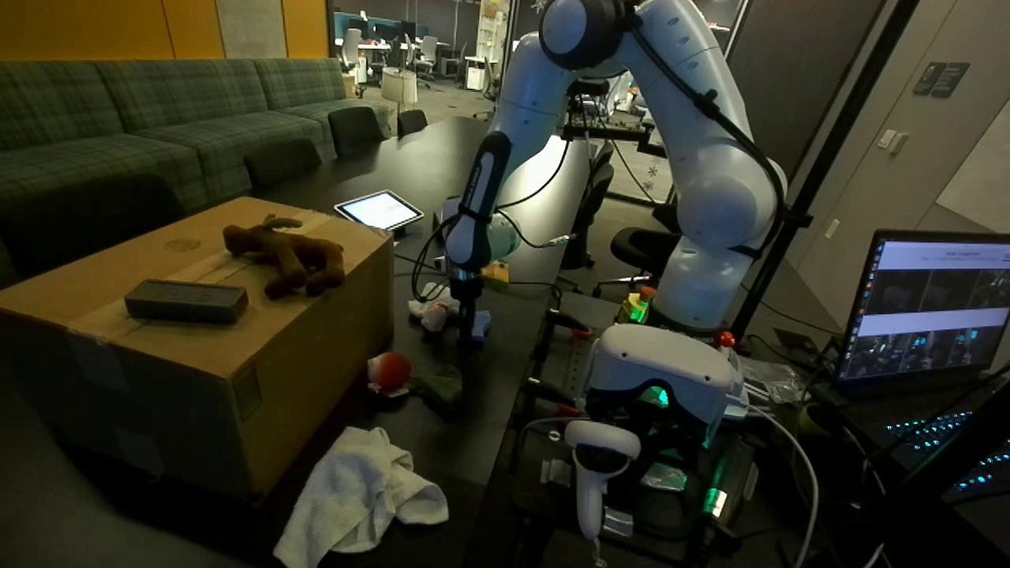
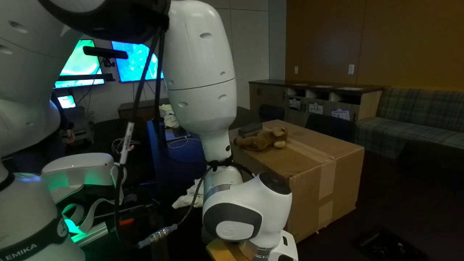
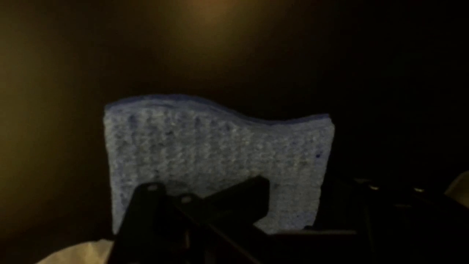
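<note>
A pale blue, textured sponge cloth (image 3: 211, 149) with a darker blue, wavy top edge fills the middle of the wrist view. My gripper's dark fingers (image 3: 246, 198) overlap its lower part. Against the dark background I cannot tell whether they pinch the cloth or only stand around it. From outside, my gripper (image 1: 468, 333) points straight down at the black table, with a bit of the blue cloth (image 1: 482, 325) showing beside it. In the second exterior view the fingers are out of sight below the frame.
Close by the gripper lies a crumpled white bag or paper (image 1: 433, 311). Nearer the camera are a red ball-like toy (image 1: 389, 371), a dark green cloth (image 1: 439, 385) and a white towel (image 1: 364, 492). A large cardboard box (image 1: 312, 379) bearing a brown plush (image 1: 291, 255) stands alongside.
</note>
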